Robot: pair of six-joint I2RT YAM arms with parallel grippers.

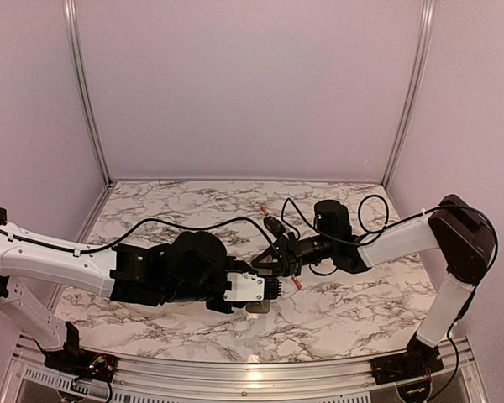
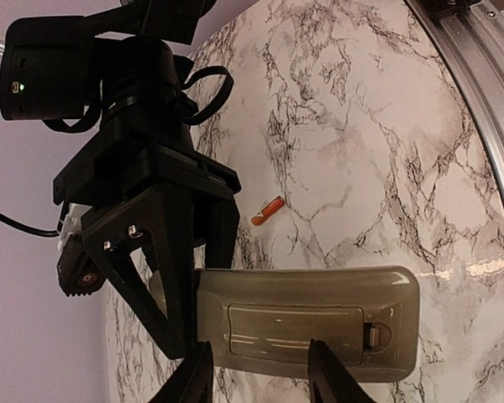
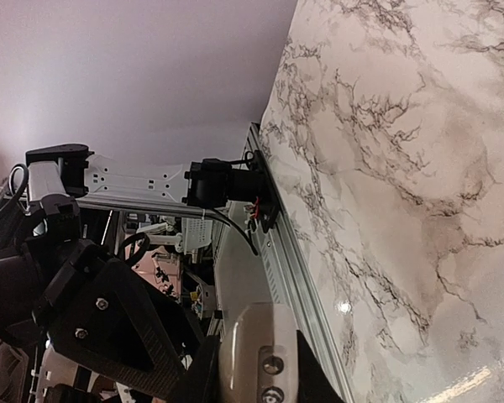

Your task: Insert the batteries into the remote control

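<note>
The grey remote control point(image 2: 302, 319) is held off the table by my right gripper, which is shut on it at one end. In the left wrist view its back faces me, with the battery cover and latch at the far end. My left gripper has its fingertips apart just short of the remote's back, with nothing seen between them. In the right wrist view the remote's end point(image 3: 260, 348) sticks up between the right fingers. An orange battery point(image 2: 267, 210) lies on the table; another point(image 1: 297, 283) shows in the top view.
The marble table point(image 1: 151, 210) is mostly clear, bounded by pink walls and an aluminium rail point(image 1: 151, 361) along the front edge.
</note>
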